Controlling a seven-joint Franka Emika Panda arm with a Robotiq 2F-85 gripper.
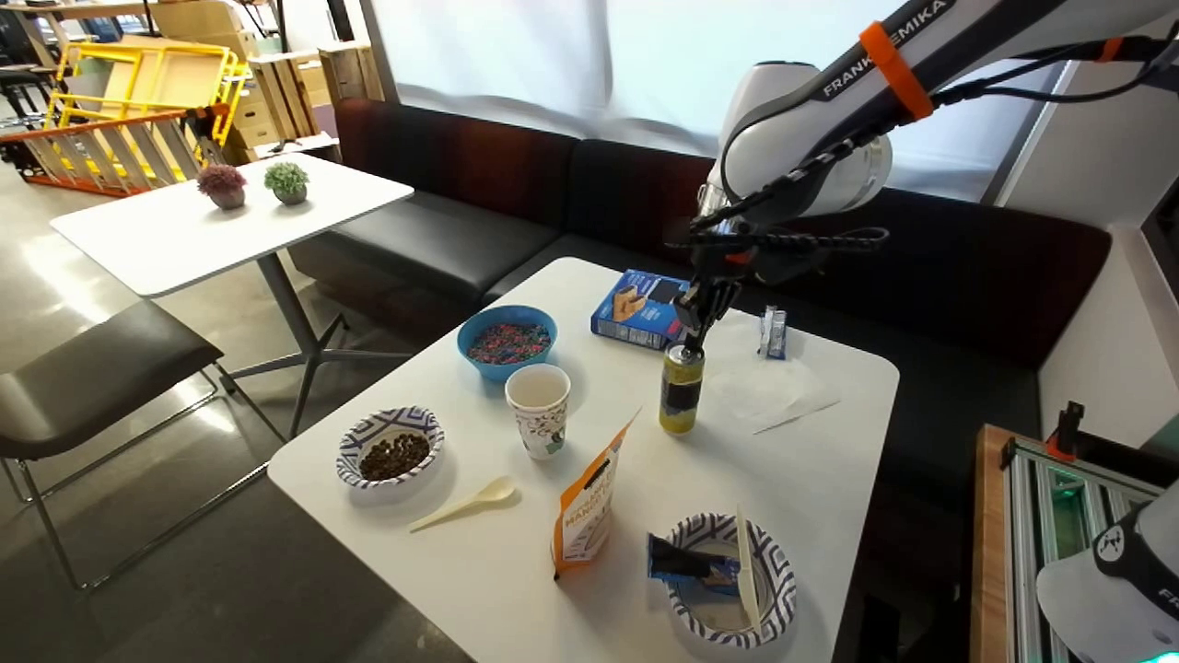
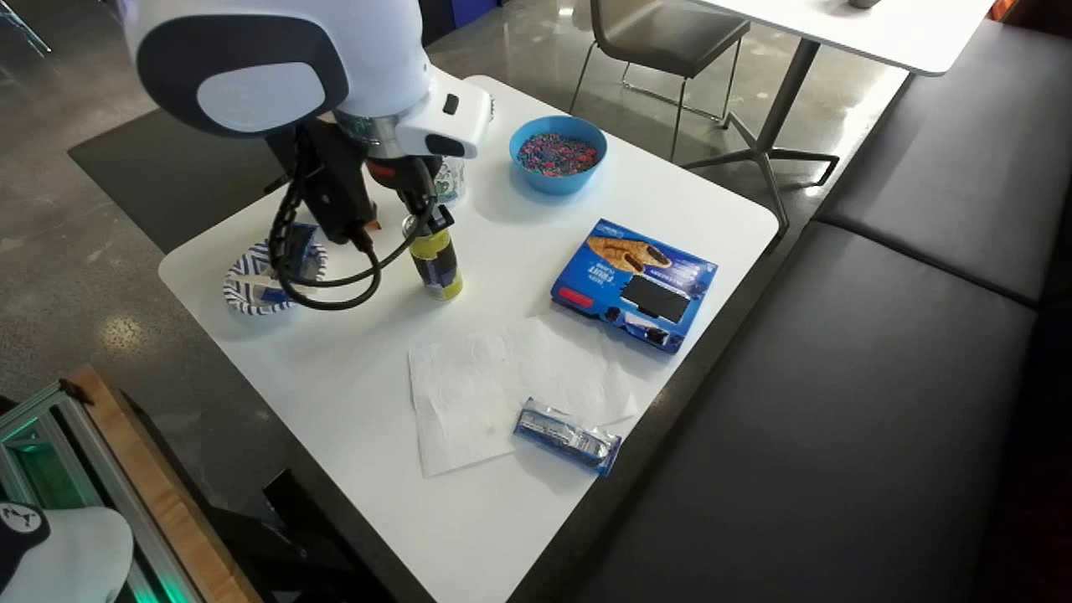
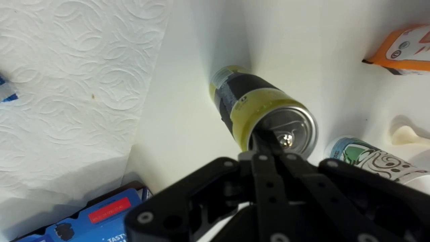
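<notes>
A yellow-green can (image 3: 258,98) with a dark band stands upright on the white table. My gripper is shut over the can's lid, its two black fingers pressed together and nothing between them. The fingertips lie across the lid near the pull tab and hide part of the rim. In the first exterior view the gripper (image 1: 692,337) points down at the top of the can (image 1: 681,392). From the other side, the can (image 2: 437,263) shows under the arm, its top partly covered by cables and the hand.
Around the can stand a paper cup (image 1: 539,414), an orange-edged bag (image 1: 586,514), a blue box (image 1: 638,309) and a blue bowl (image 1: 486,359). A patterned bowl (image 1: 782,602) holds a wrapper. A paper towel (image 2: 472,402) lies flat with a wrapped bar (image 2: 568,437) on it.
</notes>
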